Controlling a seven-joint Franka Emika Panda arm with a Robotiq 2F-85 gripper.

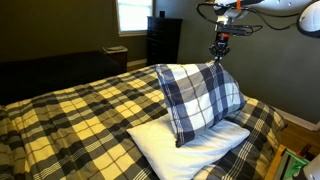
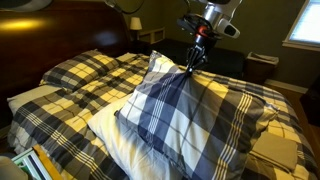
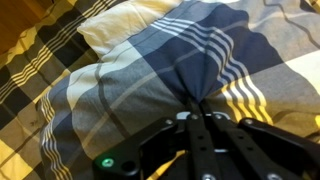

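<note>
A blue, grey and white plaid cloth (image 2: 200, 115), which looks like a pillowcase or cover, is drawn up into a peak beneath my gripper (image 2: 189, 70). In the wrist view its folds gather at the fingertips (image 3: 194, 104), with my gripper shut on the cloth. The far end of the cloth hangs from that raised peak in exterior view 1. Under it lies a white pillow (image 1: 160, 150), partly covered by the plaid cloth. How far the pillow reaches inside the cloth is hidden.
The bed is spread with a yellow, black and white plaid blanket (image 1: 80, 125). Another plaid pillow (image 2: 75, 74) rests near the wooden headboard (image 2: 60, 40). A folded beige cloth (image 2: 275, 150) lies at the right. Open bed surface stretches to the left in exterior view 1.
</note>
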